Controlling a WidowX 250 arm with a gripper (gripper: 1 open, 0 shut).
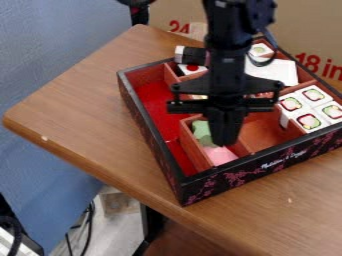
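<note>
My black gripper (225,130) is over the middle of a black patterned box (287,160) with red and orange compartments. Its fingertips sit just above a compartment holding a pale green piece (202,132) and a pink piece (219,155); whether it is open or shut is hidden. Sushi-like pieces (315,108) fill the right side. A white card (275,70) lies at the back, partly behind my arm.
The wooden table (87,105) is clear on the left. A cardboard box (314,35) stands behind. Blue fabric and cables are at the lower left, beyond the table edge.
</note>
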